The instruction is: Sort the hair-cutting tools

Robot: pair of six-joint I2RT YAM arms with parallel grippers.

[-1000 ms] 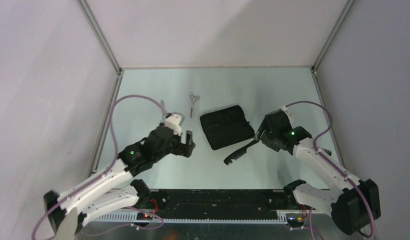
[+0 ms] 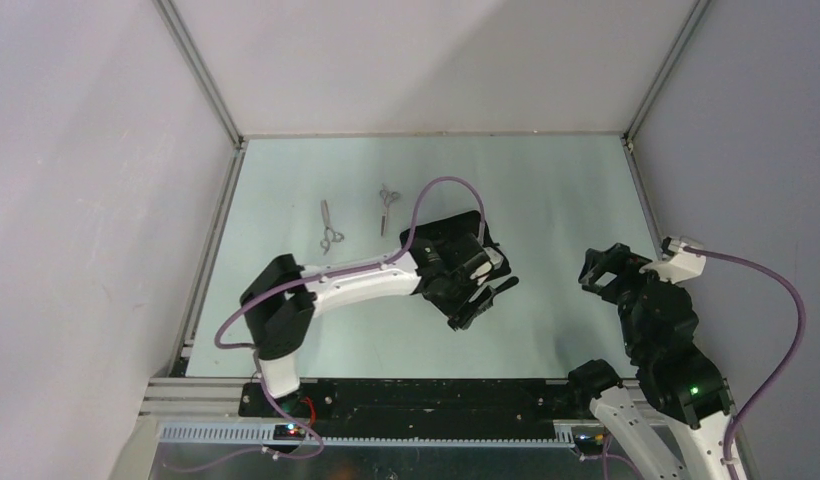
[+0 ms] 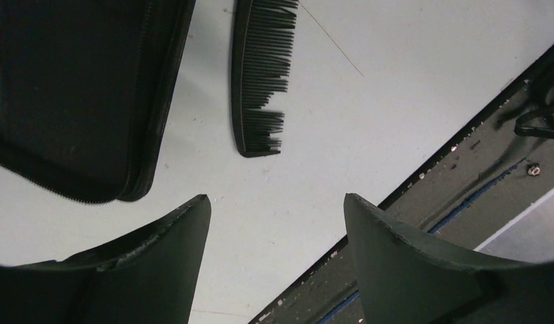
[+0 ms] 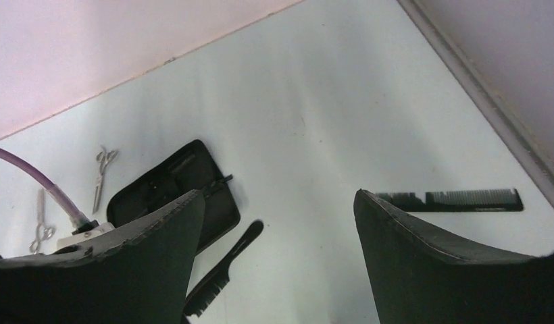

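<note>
A black handled comb [image 2: 507,284] lies just in front of the black zip case [image 2: 439,228], its toothed end [image 3: 250,81] ahead of my left fingertips. My left gripper is above the white table with its fingers apart and nothing between them. Off to the right, my right gripper hangs open and empty. Past its right finger, a second black comb [image 4: 473,200] shows; the arm hides it from above. Two silver scissors, one [image 2: 330,235] further left and one [image 2: 387,208] nearer the case, rest at the back left.
The case lies open, with something dark [image 4: 220,181] at its right edge. Along the back right, the table [image 2: 556,180] is bare. Walls close in on the left, back and right. A dark rail [image 2: 436,405] runs along the front edge.
My left arm has swung right, from the left side of the table to over the comb and case front. My right gripper has withdrawn from beside the comb's handle toward the right wall.
</note>
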